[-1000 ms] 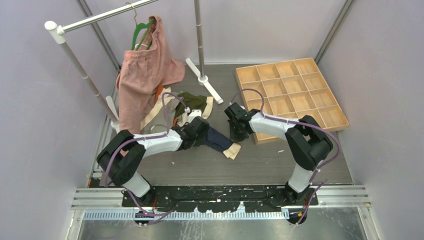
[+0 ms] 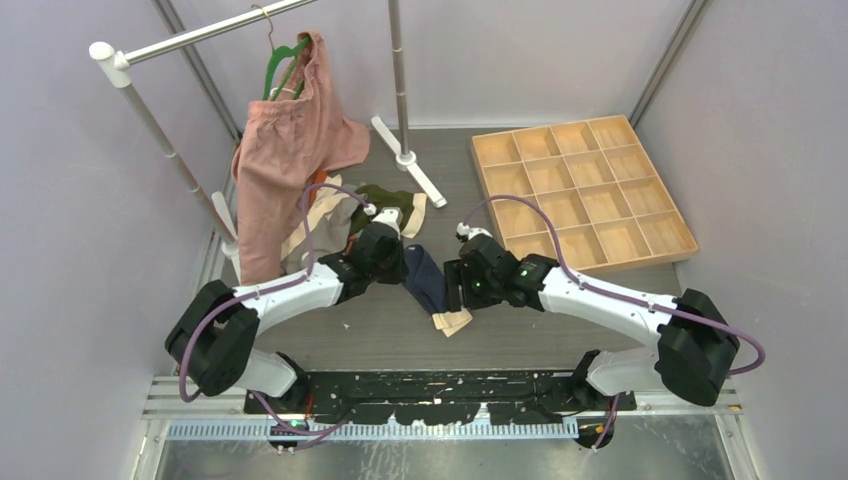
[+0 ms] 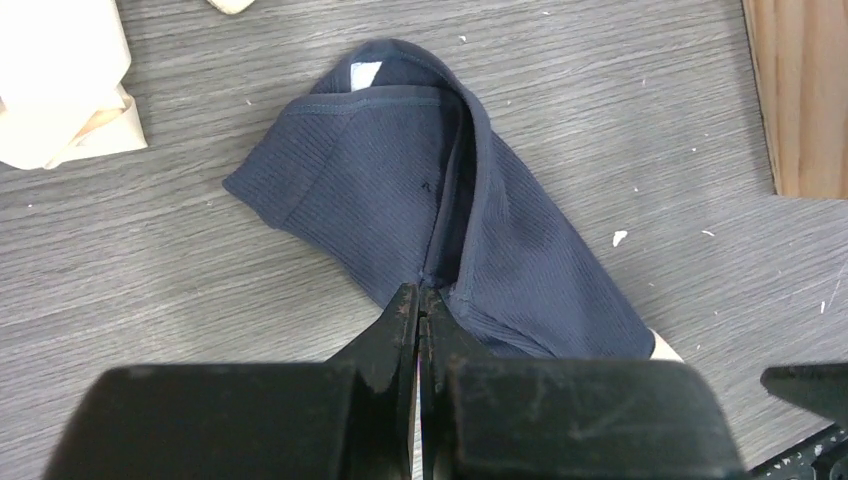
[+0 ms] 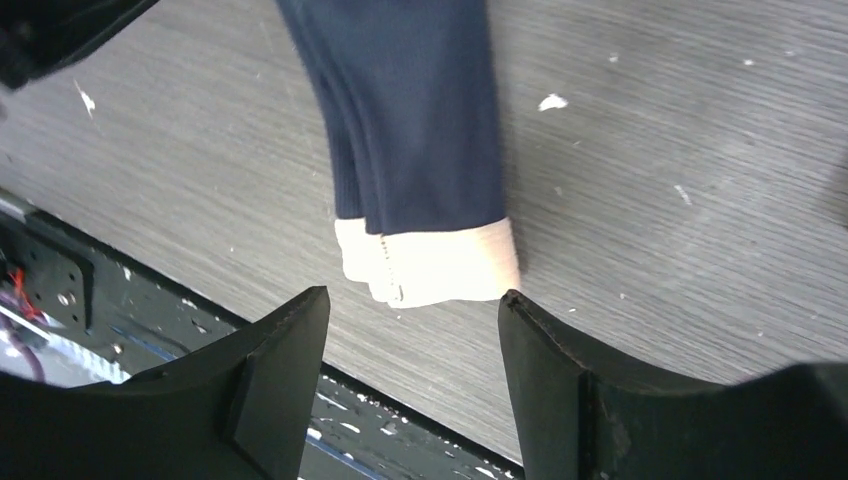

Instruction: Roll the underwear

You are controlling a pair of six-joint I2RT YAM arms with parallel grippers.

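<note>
Navy underwear (image 2: 424, 274) with a cream waistband (image 2: 453, 321) lies folded into a long strip on the grey floor, slanting toward the front. In the left wrist view, the navy cloth (image 3: 380, 160) spreads wider at its far end, with a small white tag. My left gripper is shut just over the cloth's edge; nothing clearly shows between its fingertips. Seen from the right wrist, the cream band (image 4: 440, 262) lies flat in front of my right gripper. The right fingers stand wide apart, their fingertips near the band's edge, with no cloth between them.
A wooden compartment box (image 2: 570, 190) stands at the back right. Behind my left arm lie other clothes, an olive one (image 2: 378, 207) among them. Pink trousers (image 2: 280, 150) hang from the rack. Bare floor (image 2: 355, 345) surrounds the strip's front.
The underwear's waistband end has swung toward the front left. My right gripper has opened and come forward over that end. The left gripper has lifted slightly, and its elbow has moved to the left.
</note>
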